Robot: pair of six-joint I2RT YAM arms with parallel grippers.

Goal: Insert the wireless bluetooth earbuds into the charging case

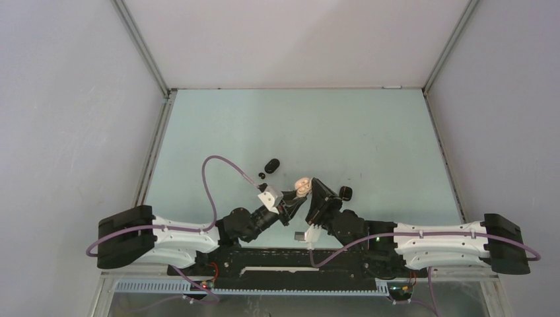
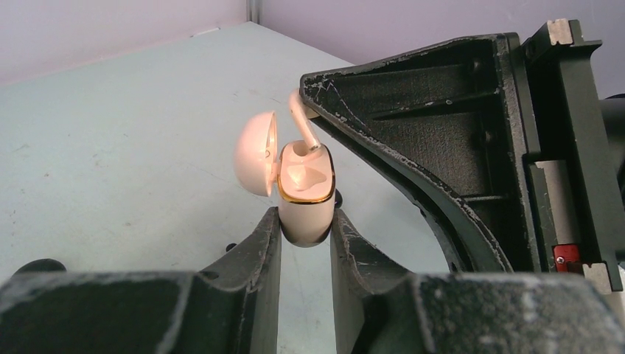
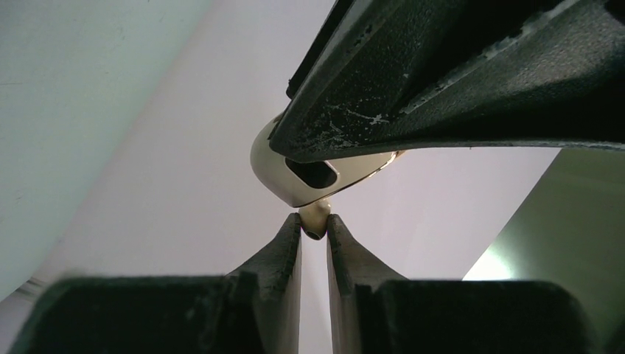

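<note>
My left gripper is shut on a pale pink charging case, its lid open to one side and a gold trim round the body. My right gripper is just above and beside it; in the right wrist view its fingertips meet on the small stem of an earbud. In the left wrist view that earbud stands tilted at the top of the case body, partly behind the right gripper's finger. How far it sits inside the case I cannot tell.
A black oval case and a small black piece lie behind the left gripper. Another black object lies right of the grippers. The back of the table is clear.
</note>
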